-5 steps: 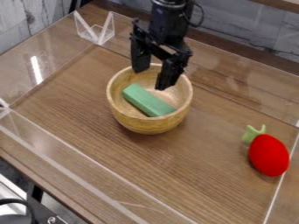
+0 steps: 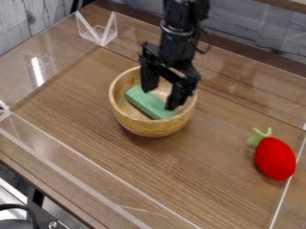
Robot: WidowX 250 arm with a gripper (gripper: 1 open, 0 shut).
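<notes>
My black gripper (image 2: 162,85) reaches down from the top over a round wooden bowl (image 2: 125,125), its two fingers spread open above and at the rim. A green block (image 2: 148,106) lies tilted inside the bowl, below the fingers. The fingers are somewhat blurred, so whether they touch the block or bowl is unclear.
A red fruit with a green stem (image 2: 274,159) lies at the right. A white wire-like object (image 2: 98,29) stands at the upper left. The wooden table (image 2: 107,188) is clear at the front and left.
The gripper's fingers have moved slightly lower over the bowl and look more blurred now. The bowl, block and red fruit show little change.
</notes>
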